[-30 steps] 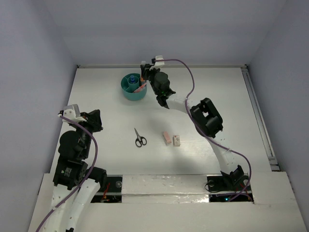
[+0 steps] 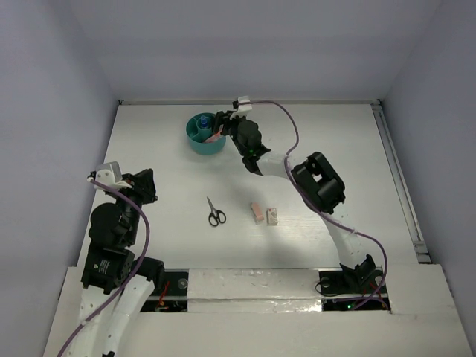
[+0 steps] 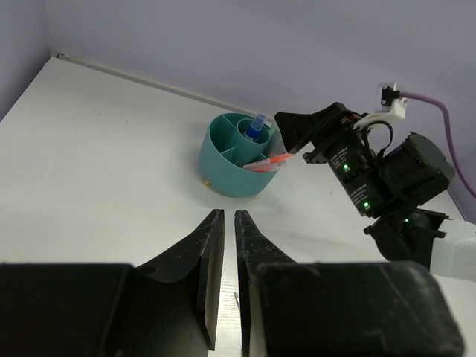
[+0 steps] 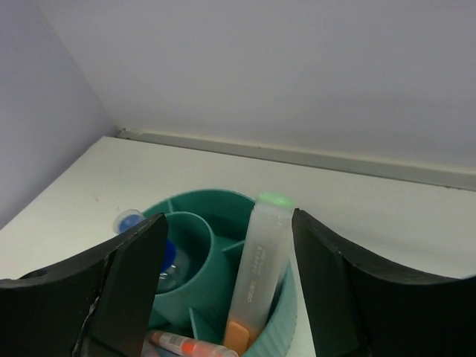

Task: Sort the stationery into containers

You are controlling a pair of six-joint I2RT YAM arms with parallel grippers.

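Note:
A teal compartment container (image 2: 198, 145) at the back holds a blue-capped item (image 4: 170, 255), a pink-red pen (image 4: 193, 346) and a translucent stick with green top and orange base (image 4: 258, 263). My right gripper (image 2: 221, 119) is open just over its right side, around that stick's top in view. My left gripper (image 2: 149, 186) is shut at the left, nothing visible between its fingers. Scissors (image 2: 219, 216), a pink block (image 2: 257, 212) and a pale block (image 2: 271, 216) lie on the table's front middle.
The white table (image 2: 149, 130) is walled at back and sides, with a rail (image 2: 398, 186) along the right edge. The left and right parts of the table are clear.
My right gripper has shifted slightly down and left over the container; the stick it was at now sits in the container. The left arm and table items are unchanged.

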